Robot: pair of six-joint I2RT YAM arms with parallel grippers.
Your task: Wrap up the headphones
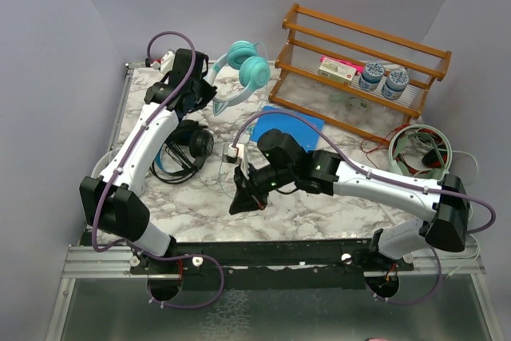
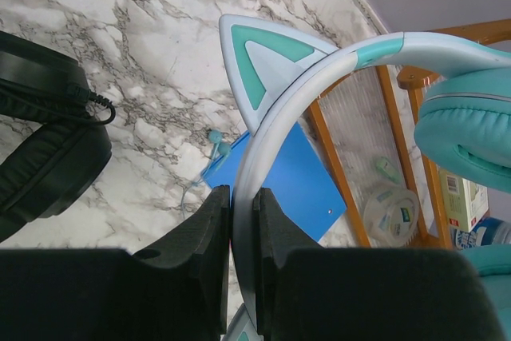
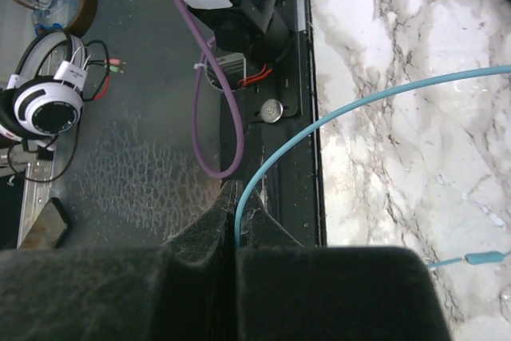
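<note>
Mint-and-white cat-ear headphones (image 1: 254, 69) hang above the table's back left, my left gripper (image 1: 210, 92) shut on their headband (image 2: 263, 153). My right gripper (image 1: 246, 201) is shut low over the front middle, pointing down-left; in the right wrist view a thin light-blue cable (image 3: 295, 141) runs up from between its fingertips. Black headphones (image 1: 192, 145) lie on the marble under the left arm, also in the left wrist view (image 2: 56, 149).
A blue board (image 1: 283, 125) lies at the middle back. A wooden rack (image 1: 319, 115) with jars and boxes stands back right. Coiled cables and headphones (image 1: 423, 149) lie at the right. Bare marble surrounds the right gripper.
</note>
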